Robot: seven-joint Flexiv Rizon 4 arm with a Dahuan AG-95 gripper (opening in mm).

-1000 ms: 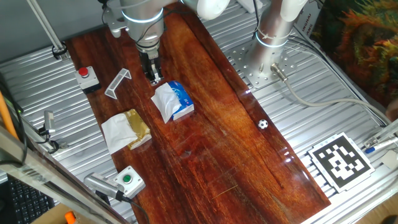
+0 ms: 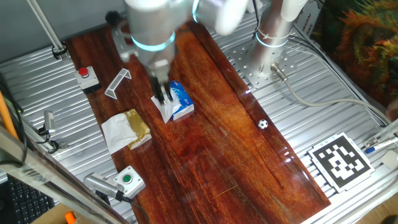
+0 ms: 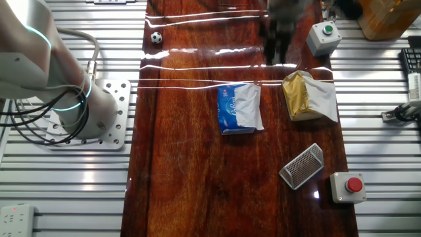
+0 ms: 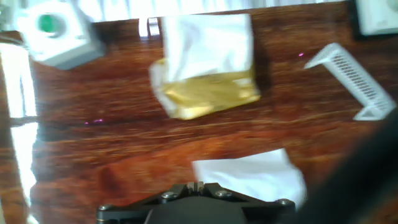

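Observation:
A blue and white tissue pack (image 2: 183, 98) lies mid-table with a white sheet (image 3: 248, 105) over one side. Beyond it in the wrist view is a gold and white tissue pack (image 4: 214, 93). Blurred by motion, my gripper (image 2: 163, 93) appears over the blue pack's white sheet in exterior view 1. Exterior view 2 shows the gripper (image 3: 273, 49) blurred too, apart from both packs in the picture. Its fingertips meet in the wrist view, with nothing visible between them. The white sheet (image 4: 255, 174) partly shows behind the gripper there; the blue part is hidden.
A white perforated bracket (image 3: 302, 166) and a red-button box (image 3: 347, 187) are near one table edge. A green-button box (image 2: 129, 181) sits farther along. A small football (image 2: 263, 124) lies near the opposite edge. Much of the table's middle is bare.
The arm has swung down and to the right in exterior view 1, from beside the blue pack to over its white sheet. Both packs appear unmoved.

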